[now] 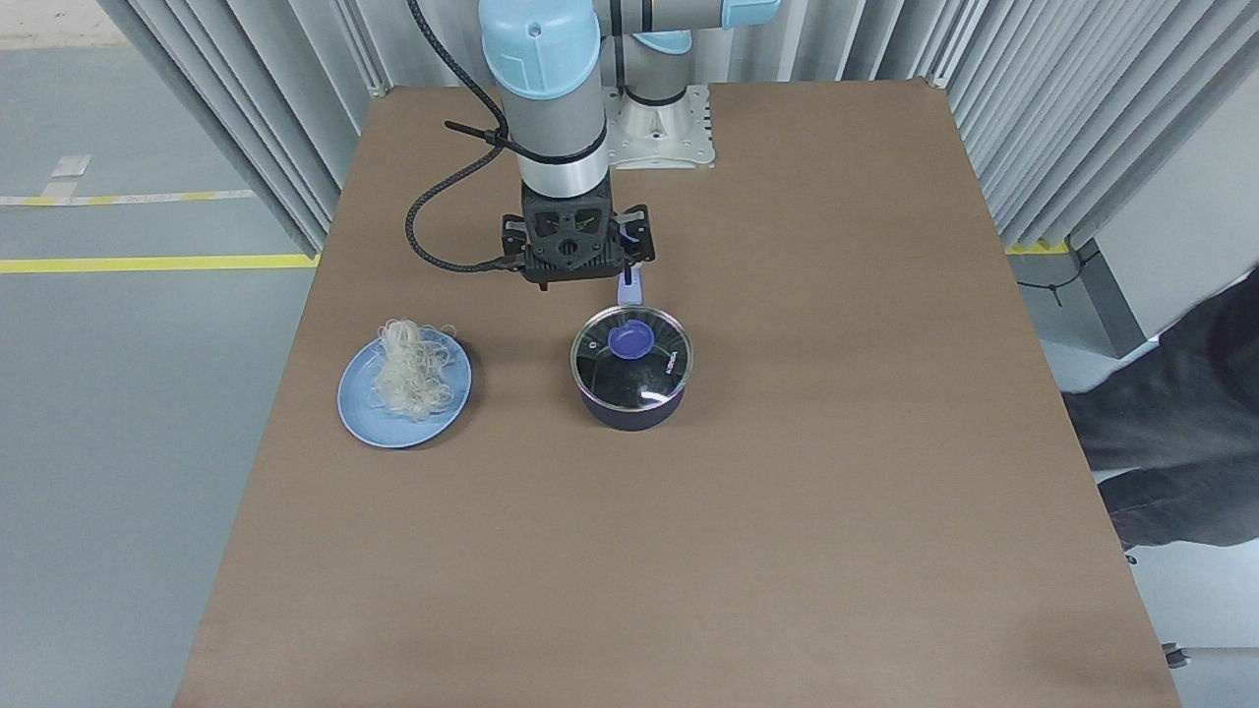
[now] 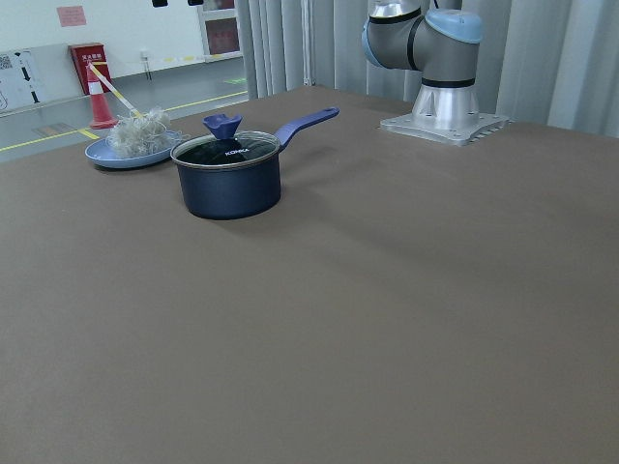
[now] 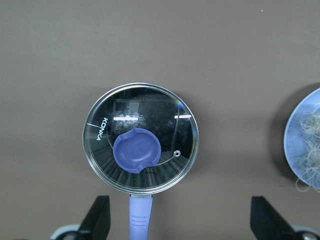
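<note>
My gripper hangs high over the table behind the pot, its two black fingers wide apart with nothing between them in the wrist view. A dark blue saucepan stands below, covered by a glass lid with a blue knob. Its blue handle points back toward the robot base, partly under the gripper in the front view. A light blue plate holding a heap of pale, thin noodles sits beside the saucepan, on the left in the front view.
The brown table is clear in front of and to the right of the saucepan. The robot base is at the back. A person's legs show past the table's right edge in the front view.
</note>
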